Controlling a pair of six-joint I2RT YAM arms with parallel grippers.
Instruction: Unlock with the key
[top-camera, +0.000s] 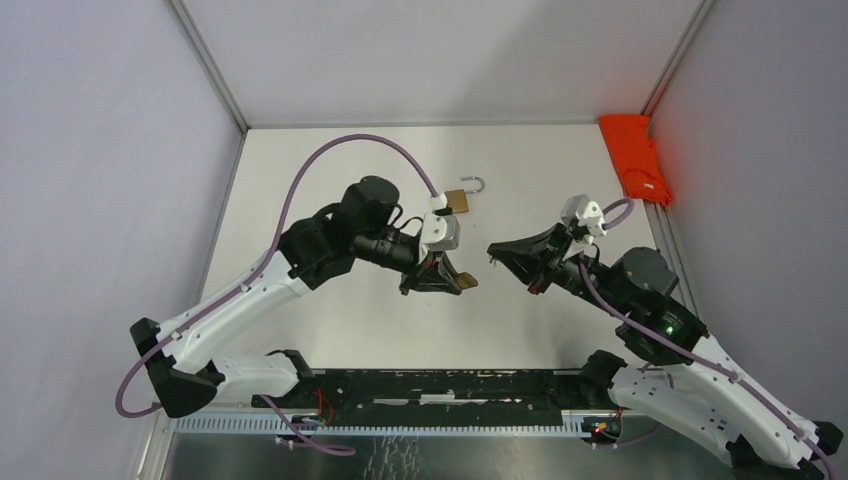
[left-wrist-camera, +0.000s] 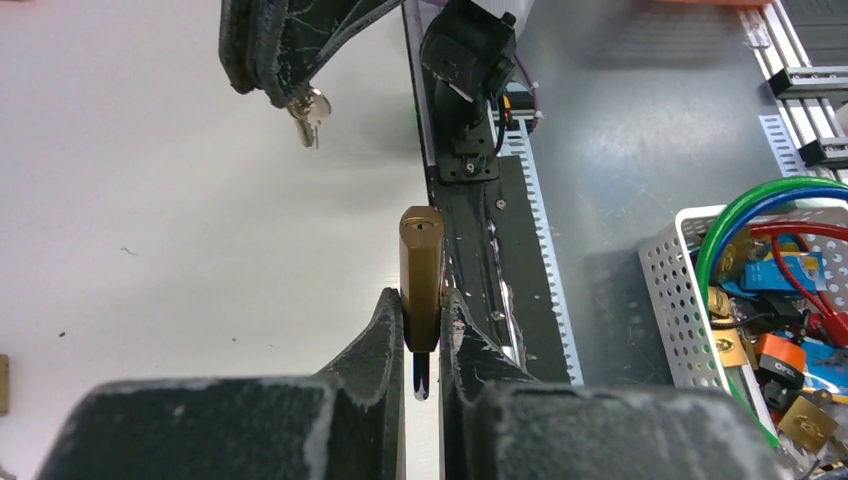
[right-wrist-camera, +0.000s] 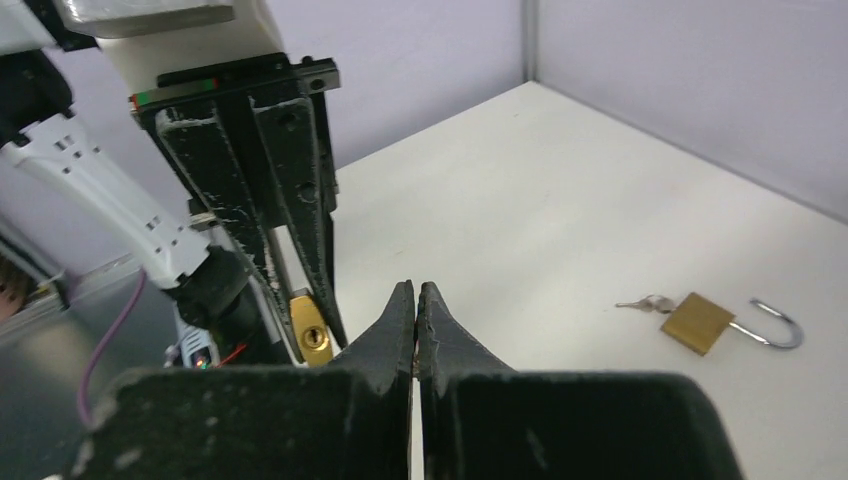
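A brass padlock (left-wrist-camera: 421, 270) stands between the fingers of my left gripper (top-camera: 462, 283), which is shut on it above the table. The lock's end face with the keyhole (right-wrist-camera: 315, 337) shows in the right wrist view. Off to the right of it, my right gripper (top-camera: 492, 252) is shut. A small bunch of keys (left-wrist-camera: 308, 115) hangs from its tip in the left wrist view. The gripped part of the keys is hidden, and the keys do not show in the right wrist view. A clear gap separates the keys and the padlock.
On the table farther back lies a second brass padlock (right-wrist-camera: 698, 323), its shackle (right-wrist-camera: 775, 328) swung open and keys (right-wrist-camera: 648, 303) beside it. An orange cloth (top-camera: 635, 157) rests at the back right. A white basket (left-wrist-camera: 660, 300) of locks appears beyond the table edge.
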